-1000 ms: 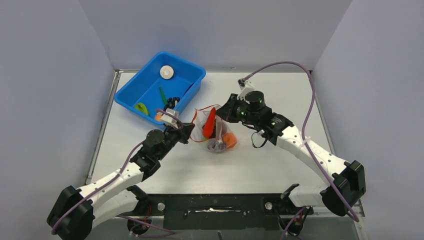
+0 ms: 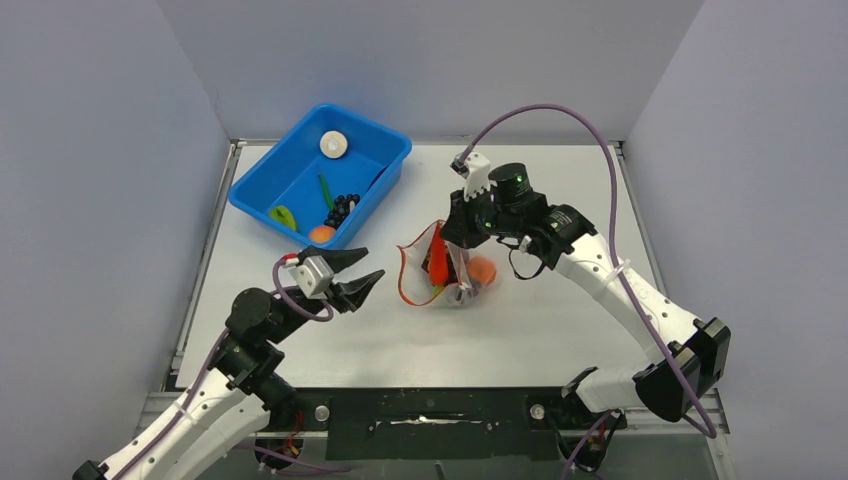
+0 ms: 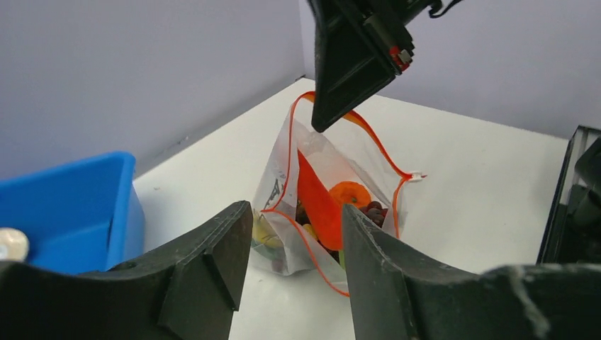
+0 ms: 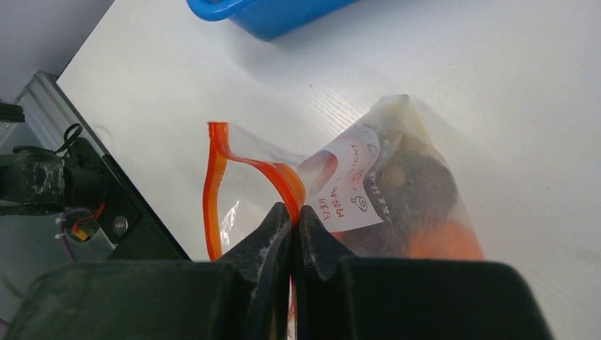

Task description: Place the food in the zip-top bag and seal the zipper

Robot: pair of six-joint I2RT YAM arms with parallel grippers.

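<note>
A clear zip bag (image 2: 458, 285) with red trim stands on the table, holding a long red food item (image 3: 317, 202), an orange fruit (image 3: 349, 191) and darker pieces. My right gripper is shut on the bag's upper rim, where the red zipper strip bunches between its fingertips. My left gripper (image 2: 370, 262) stands open to the left of the bag, with nothing between its fingers; the bag is seen between and beyond them in the left wrist view.
A blue bin (image 2: 260, 200) at the back left holds grapes (image 2: 340, 210), a white round item (image 2: 334, 144), green pieces and an orange item. The table to the right and front of the bag is clear.
My left gripper has opened and moved away from the bag, down and left in the top view. The bag has shifted right with my right gripper, which stays at its rim.
</note>
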